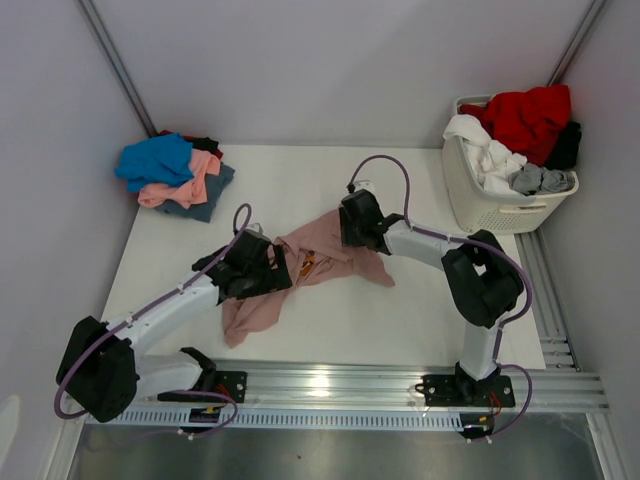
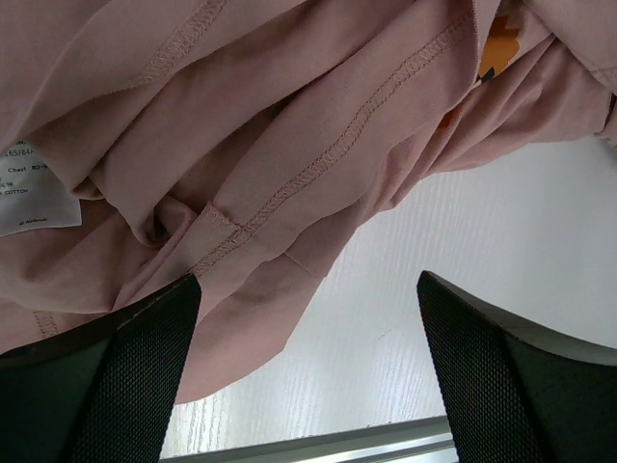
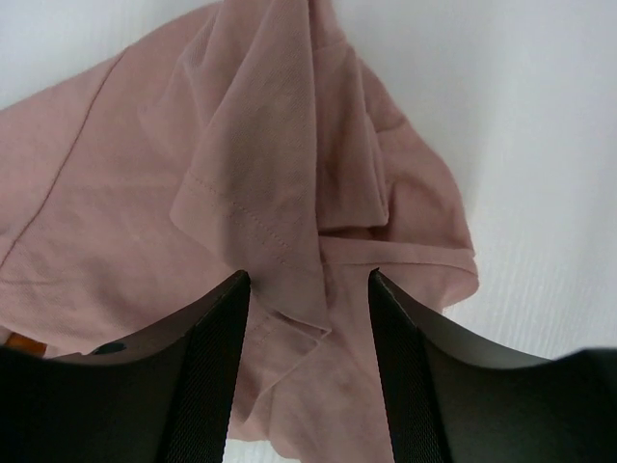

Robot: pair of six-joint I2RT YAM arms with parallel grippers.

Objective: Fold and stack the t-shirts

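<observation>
A crumpled dusty-pink t-shirt [image 1: 322,235] lies spread across the middle of the table. Over its left part hangs my left gripper, fingers wide apart. Shirt folds with a seam and a white label [image 2: 35,193] show beyond its tips, and nothing is held. My right gripper is low over the shirt's right part, its fingers partly apart. A raised pink fold [image 3: 275,222] runs down to the gap between them; whether the pads touch it I cannot tell. An orange-and-black print [image 2: 497,48] peeks out of the folds.
At the back left, a stack of clothes has a blue one [image 1: 155,160] on top. A white laundry basket [image 1: 500,213] full of garments stands at the back right. Bare table [image 1: 400,325] lies in front of the shirt.
</observation>
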